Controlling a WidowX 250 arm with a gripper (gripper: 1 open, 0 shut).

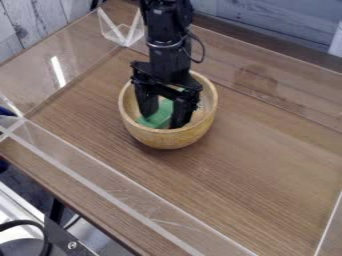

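My black gripper (166,100) reaches down from the top into a wooden bowl (174,135) in the middle of the table. Its fingers are open around or just over a green object (152,117) inside the bowl. Part of that object is hidden behind the gripper, and whether the fingers touch it I cannot tell.
The wooden table (254,180) is clear to the right of the bowl and in front of it. A clear plastic edge runs along the left side, with cables at the lower left. A pale wall (281,25) stands at the back.
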